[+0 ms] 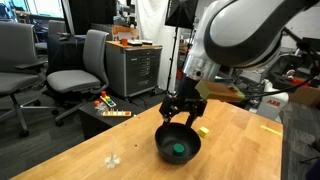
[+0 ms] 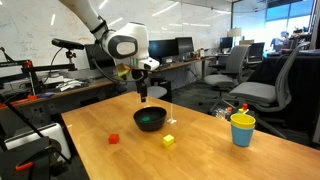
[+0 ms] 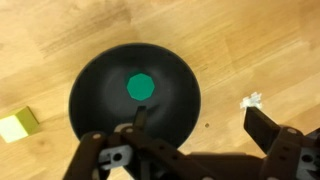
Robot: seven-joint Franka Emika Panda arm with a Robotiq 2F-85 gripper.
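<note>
A black bowl (image 1: 163,141) stands on the wooden table, and a green piece (image 1: 179,149) lies inside on its floor. The same green piece (image 3: 140,87) shows plainly in the wrist view, clear of the fingers. My gripper (image 1: 179,117) hangs above the bowl, open, with its fingers apart and nothing between them. Seen from the other side, the gripper (image 2: 136,92) is over and slightly behind the bowl (image 2: 152,126).
Close to the bowl sits a yellow block (image 2: 168,141); a red block (image 2: 113,138) lies on its other side. A small white object (image 3: 252,101) lies nearby. Yellow and blue cups (image 2: 242,137) stand farther along, with bare table between.
</note>
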